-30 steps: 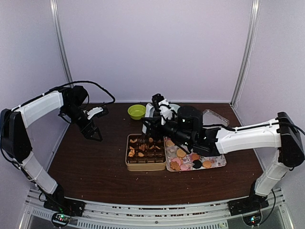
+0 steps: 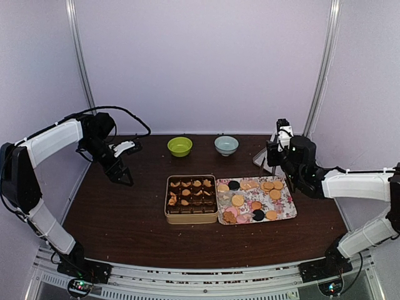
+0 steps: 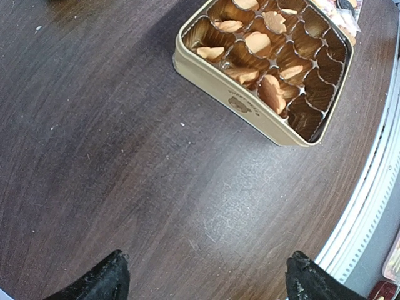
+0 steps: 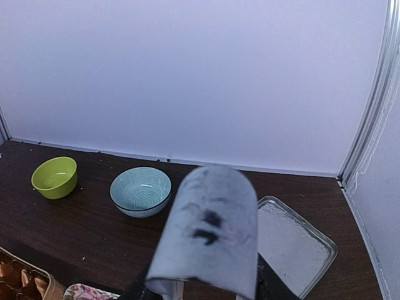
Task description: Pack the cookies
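The cookie tin [image 2: 191,219] with a divided insert holds cookies in many compartments; it also shows in the left wrist view [image 3: 225,100]. Beside it a floral tray [image 2: 284,209] carries round tan, pink and dark cookies. My left gripper [image 2: 122,172] hangs open over the left of the table; its fingers [image 3: 103,281] show empty in its wrist view. My right gripper [image 2: 272,165] is above the back right of the cookie tray. Its fingers are mostly hidden in its wrist view, and I cannot tell what is between them.
A green bowl [image 2: 180,147] and a light blue bowl [image 2: 226,145] stand at the back. A metal tray [image 4: 294,244] lies at the back right. The table's left and front are clear.
My right arm has swung right, away from over the tin to the back right above the trays, uncovering the tin. The left arm has not moved.
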